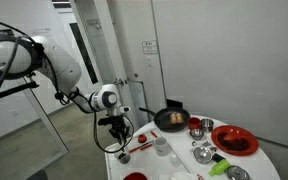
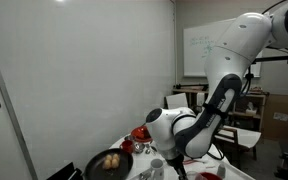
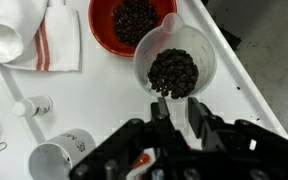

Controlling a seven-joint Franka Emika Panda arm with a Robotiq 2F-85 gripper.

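A clear cup [image 3: 206,66] holding dark beans [image 3: 174,74] sits just ahead of my gripper in the wrist view. The fingers are nearly together on the near side of the cup, apparently around its pale handle; the grip is partly hidden. From the first exterior side, the cup [image 1: 123,157] appears under the gripper at the table's left edge. To the cup's left in the wrist view is a red bowl [image 3: 102,30] with similar beans. The second exterior view largely hides the fingertips behind the arm.
A white mug [image 3: 59,157], a small white shaker [image 3: 32,106] and a striped towel [image 3: 46,42] lie nearby. Farther along the table are a black pan [image 1: 171,119], a large red dish [image 1: 234,139] and metal bowls. Bare floor lies beyond the table's edge.
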